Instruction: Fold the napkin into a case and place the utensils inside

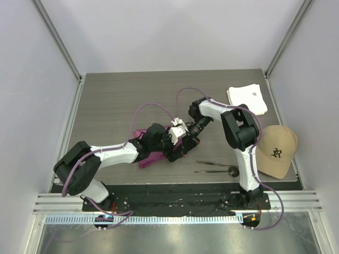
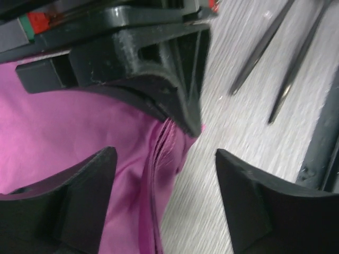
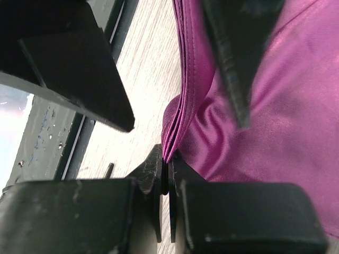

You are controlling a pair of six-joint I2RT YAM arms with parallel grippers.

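Observation:
The purple napkin (image 1: 151,159) lies on the table, mostly covered by my arms in the top view. My right gripper is shut on a pleated edge of it, and the pinched cloth rises from its fingertips in the right wrist view. In the left wrist view, my left gripper stands open, its fingers apart on either side of the bunched napkin edge (image 2: 163,159), just in front of the right gripper. Two utensils, a thin one (image 1: 211,163) and a ladle-like spoon (image 1: 233,171), rest to the right of the napkin.
A folded white cloth (image 1: 247,99) lies at the back right. A tan cap (image 1: 276,152) sits at the right table edge. The left and back of the table (image 1: 122,95) are otherwise clear. Both grippers are very close together.

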